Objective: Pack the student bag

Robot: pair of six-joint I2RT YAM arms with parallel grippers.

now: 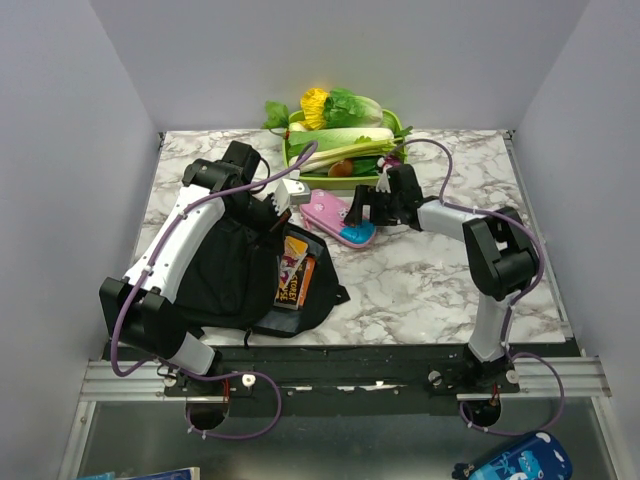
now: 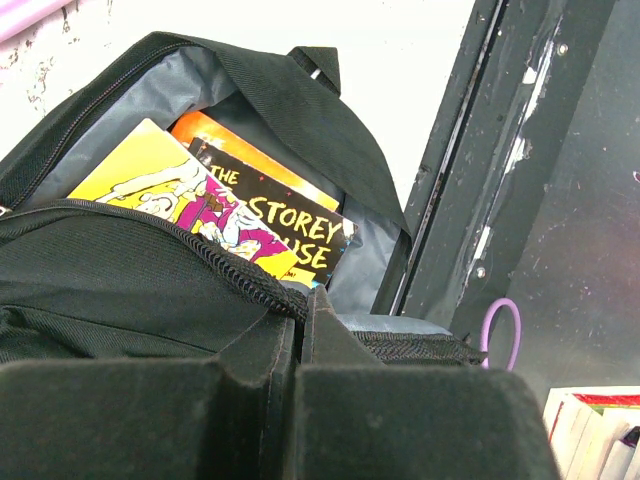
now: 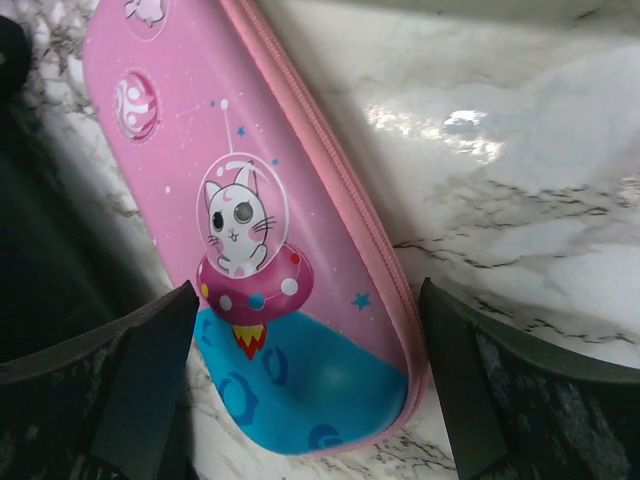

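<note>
The black bag [image 1: 210, 290] lies open at the left, books [image 2: 250, 210] inside. My left gripper is shut on the bag's zippered edge. A pink pencil case [image 3: 270, 200] with a cat print and blue end lies right of the bag. My right gripper is open around the case's blue end, a finger to either side.
A green basket of vegetables [image 1: 345, 179] stands at the back. The marble table [image 1: 440, 300] is clear at the front right. A blue patterned item [image 1: 515, 460] is below the front edge.
</note>
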